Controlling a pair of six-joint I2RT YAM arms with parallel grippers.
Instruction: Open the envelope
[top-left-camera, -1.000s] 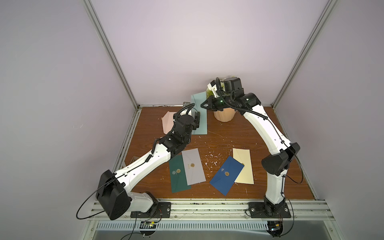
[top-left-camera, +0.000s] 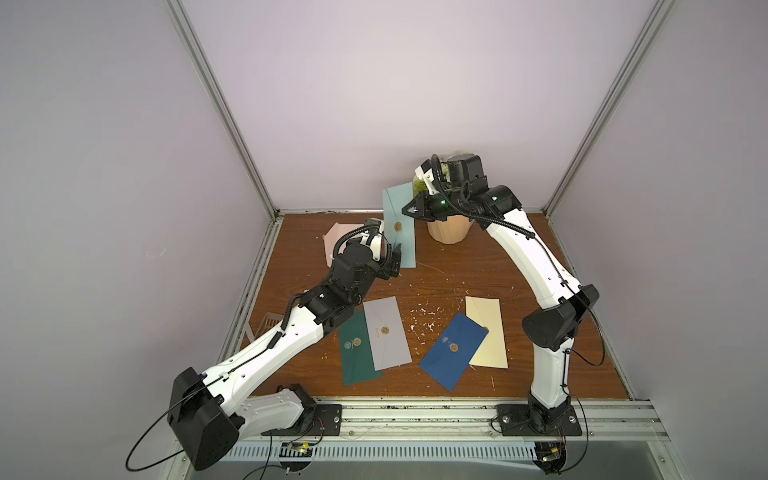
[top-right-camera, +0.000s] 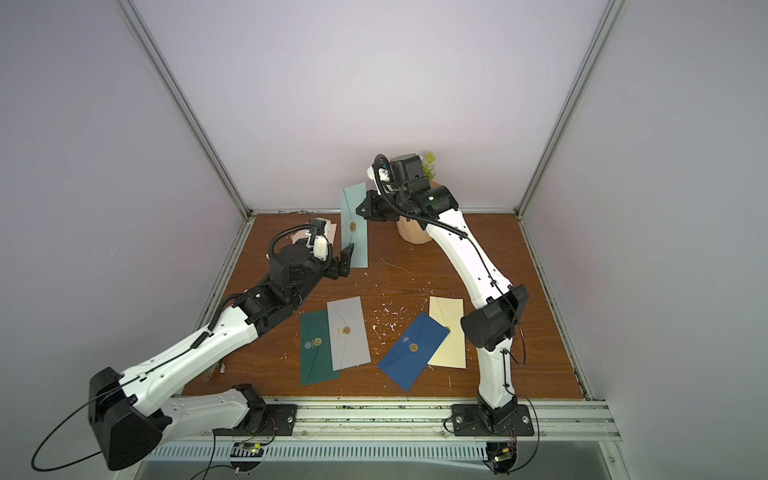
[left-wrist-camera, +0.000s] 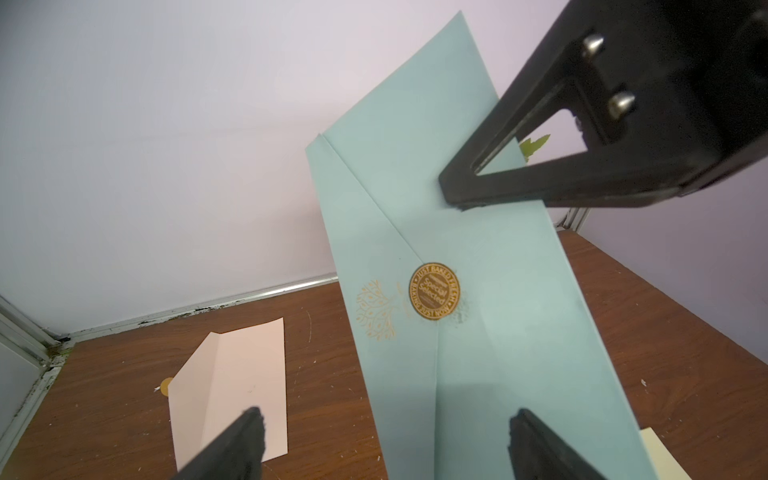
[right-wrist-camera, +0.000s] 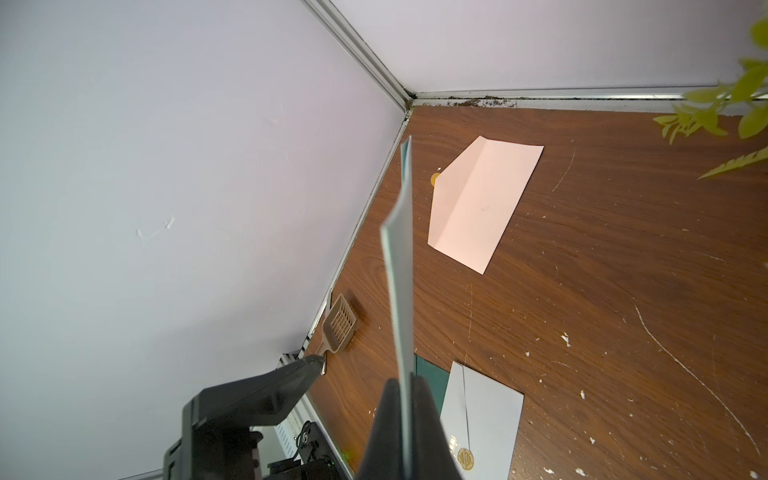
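A light blue envelope (top-left-camera: 400, 240) hangs upright above the table, my right gripper shut on its side edge. In the right wrist view it shows edge-on between the fingers. Its flap lies closed in the left wrist view, where a round gold sticker (left-wrist-camera: 434, 290) holds the flap's point down. My left gripper is open in front of the envelope's lower part, its two fingers spread to either side with nothing seen gripped. From the top right view, the left fingertips (top-right-camera: 346, 257) are close to the envelope's lower left; whether they touch it I cannot tell.
On the table behind lies a pink envelope (right-wrist-camera: 484, 204) with its flap folded out. Grey (top-left-camera: 388, 334), green (top-left-camera: 360, 364), blue (top-left-camera: 453, 352) and cream (top-left-camera: 492, 340) envelopes lie in front. A potted plant (top-left-camera: 449, 230) stands behind the right gripper. Mid-table is mostly clear, with paper scraps.
The right arm and envelope have barely moved.
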